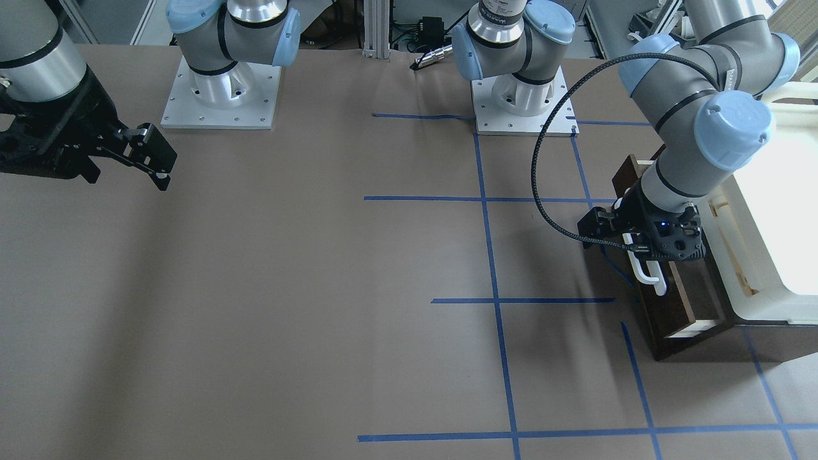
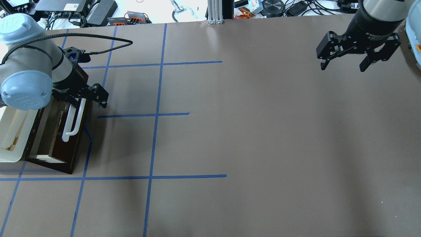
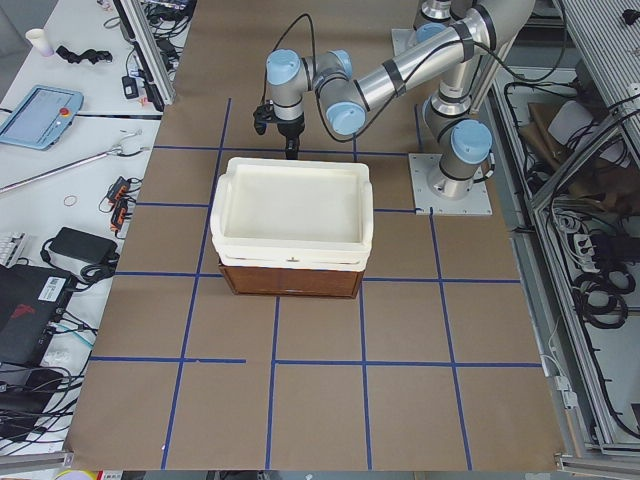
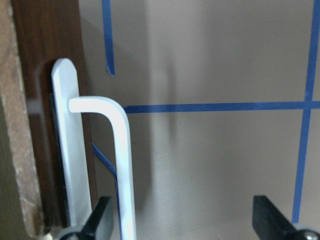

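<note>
A white U-shaped handle [image 1: 644, 277] is fixed on the front of a dark wooden drawer [image 2: 65, 154] under a white tray [image 3: 292, 205]. In the left wrist view the handle [image 4: 122, 150] runs along the left side. My gripper is open, its left finger beside the handle and its right finger out over the bare table. In the front and top views the gripper's black body sits just over the handle and partly hides it.
Other arms stand at the back, and another black gripper [image 2: 357, 51] hangs over the far side. The table [image 1: 307, 268], marked with blue tape lines, is clear beside the drawer.
</note>
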